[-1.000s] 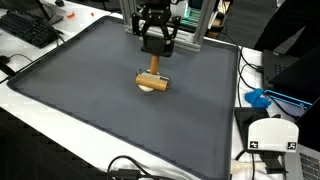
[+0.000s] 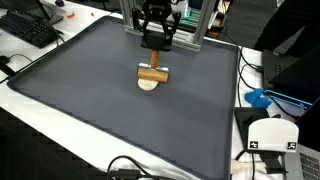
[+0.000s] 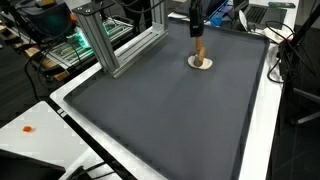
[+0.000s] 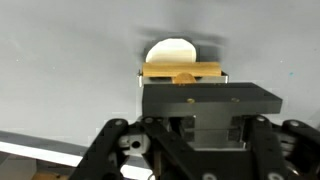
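Observation:
An orange-brown wooden mallet (image 2: pixel 153 74) hangs upright below my gripper (image 2: pixel 156 44), which is shut on its handle. The mallet's cylindrical head points down and lies crosswise in the wrist view, where the mallet (image 4: pixel 180 69) shows just past the dark gripper. A round white disc (image 2: pixel 148 86) lies flat on the grey table. In exterior view 2 the mallet (image 3: pixel 199 47) stands over the disc (image 3: pixel 202 64); whether it touches the disc I cannot tell. The handle's top is hidden by the gripper.
The grey table (image 2: pixel 130 125) is clear around the disc. Along its far edge stands a pale metal frame (image 3: pixel 135 52). Off the table are a keyboard (image 2: pixel 28 29), a blue object (image 2: pixel 256 98) and a white-and-black device (image 2: pixel 271 137).
The gripper and mallet have shifted slightly up and back in exterior view 1. The mallet's head now looks more level, and more of the white disc shows in front of it.

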